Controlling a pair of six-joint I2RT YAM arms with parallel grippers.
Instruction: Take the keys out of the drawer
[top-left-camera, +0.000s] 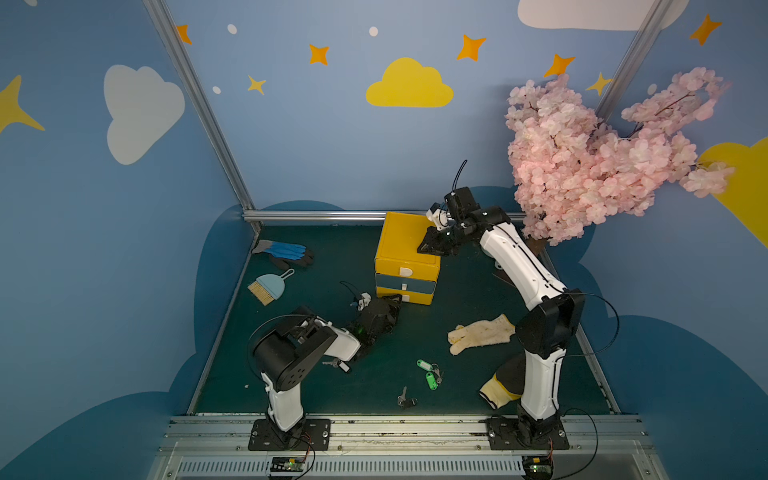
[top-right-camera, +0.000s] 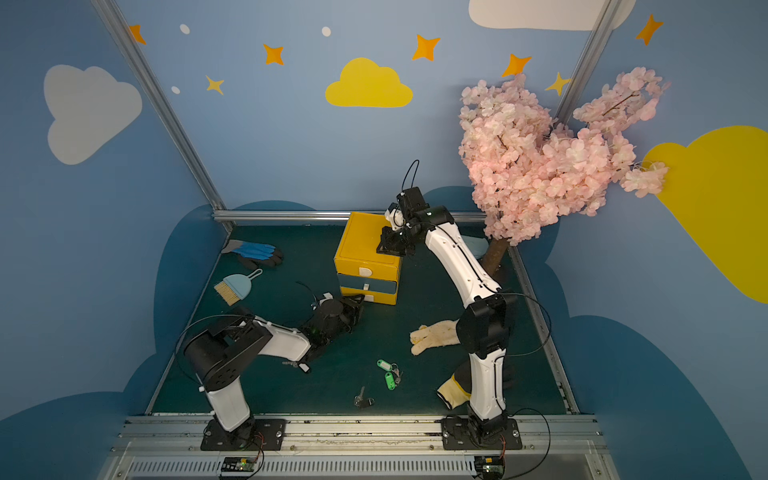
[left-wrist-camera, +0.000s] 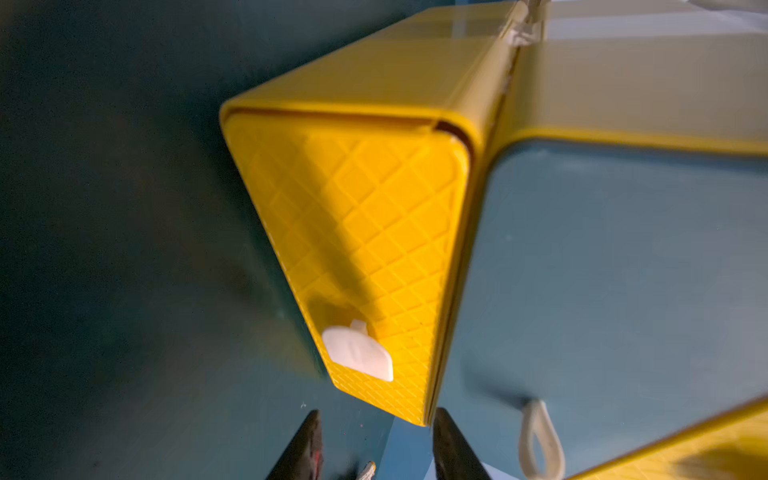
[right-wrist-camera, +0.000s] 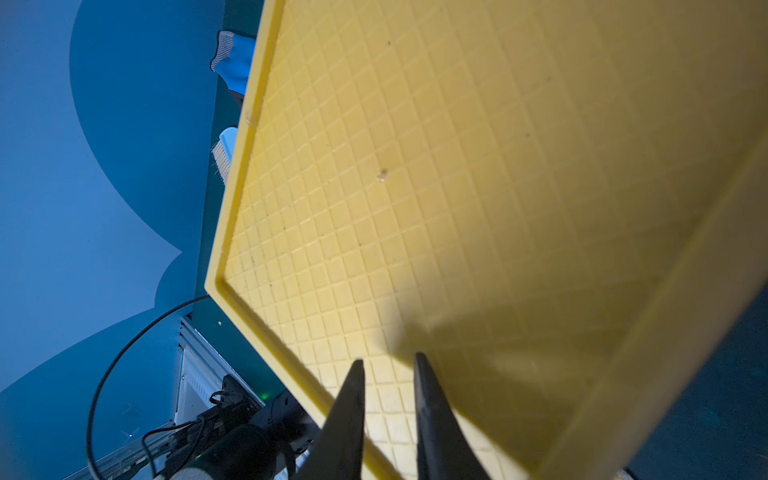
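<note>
The yellow drawer box (top-left-camera: 406, 240) stands at the back of the table. Its middle drawer (top-left-camera: 404, 283) is blue and its bottom drawer (left-wrist-camera: 376, 208) yellow, with a white pull (left-wrist-camera: 357, 352); both fronts look closed. Low before the bottom drawer is my left gripper, fingers apart, nothing between them. My right gripper sits over the box top's right side, its fingers a narrow gap apart and empty. On the table lie keys with green tags (top-left-camera: 432, 376), keys with a dark fob (top-left-camera: 406, 398) and a white-tagged key (top-left-camera: 344, 366), partly under the left arm.
Off-white gloves (top-left-camera: 481, 333) and a yellow-black glove (top-left-camera: 500, 390) lie to the right. At the left are a blue glove (top-left-camera: 284, 252) and a light blue dustpan with brush (top-left-camera: 270, 286). A blossom tree (top-left-camera: 576, 160) fills the back right corner.
</note>
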